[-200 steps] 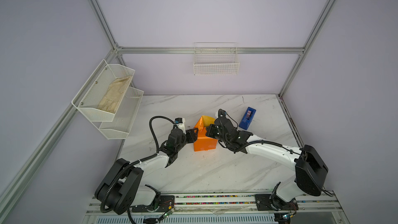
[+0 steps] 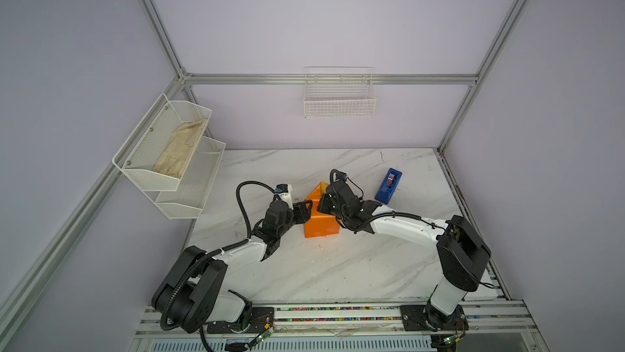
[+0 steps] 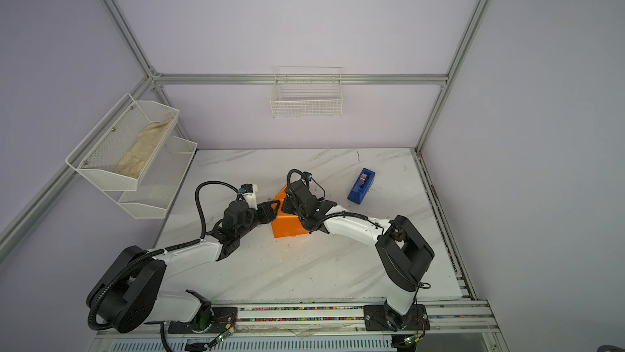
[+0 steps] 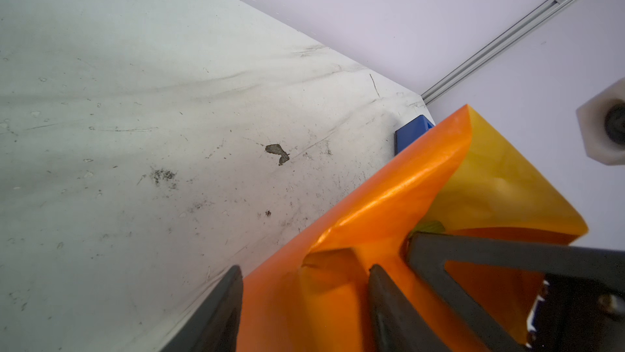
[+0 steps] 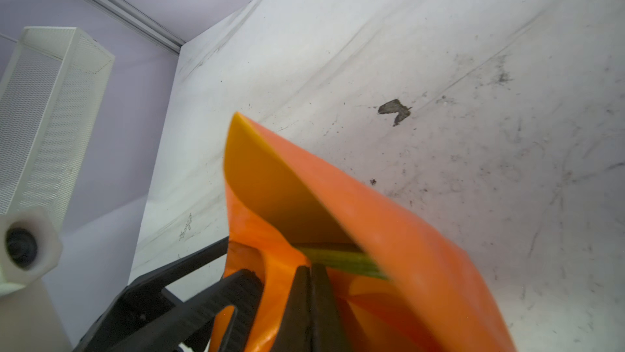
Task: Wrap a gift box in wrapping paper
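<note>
Orange wrapping paper (image 2: 320, 225), yellow on its inside, stands in folds at the centre of the table, with upright flaps. The box is largely hidden; a bit of green shows inside the folds (image 5: 345, 260). My left gripper is part open at the paper's left side, its fingers either side of an orange fold. My right gripper reaches into the paper from the right, shut, its fingertips against the folds; I cannot tell if paper is between them.
A blue tape dispenser (image 2: 388, 186) lies at the back right of the white table. White mesh baskets (image 2: 195, 189) hang on the left wall. The front and back of the table are otherwise clear.
Over the last second my right arm has moved inward to the left. My left arm has barely moved.
</note>
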